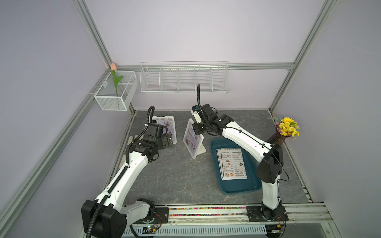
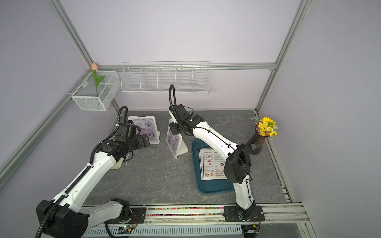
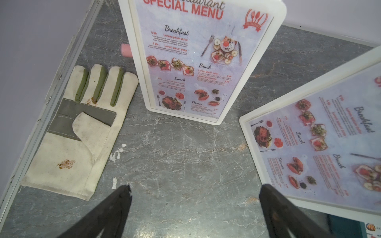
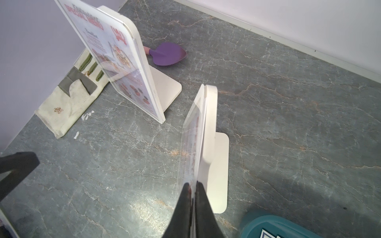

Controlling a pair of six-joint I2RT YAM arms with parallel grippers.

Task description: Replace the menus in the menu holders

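A white menu holder [image 4: 211, 123] with a printed menu [image 3: 313, 150] in it stands upright in mid-counter, turned toward the left. My right gripper is above it, shut on its upper edge; whether the pads pinch the menu or a clear cover I cannot tell. Farther left stands the second menu holder [image 3: 232, 104], also showing a menu [image 3: 190, 67]. My left gripper is open and empty, in front of this second holder. Other menus [image 1: 232, 163] lie in the blue tray [image 1: 218, 174], to the right.
A work glove [image 3: 67, 154] lies by the left wall. Behind the left holder is a purple trowel [image 4: 166, 54]. A flower vase [image 2: 256, 143] stands at the far right. The middle front of the counter is clear.
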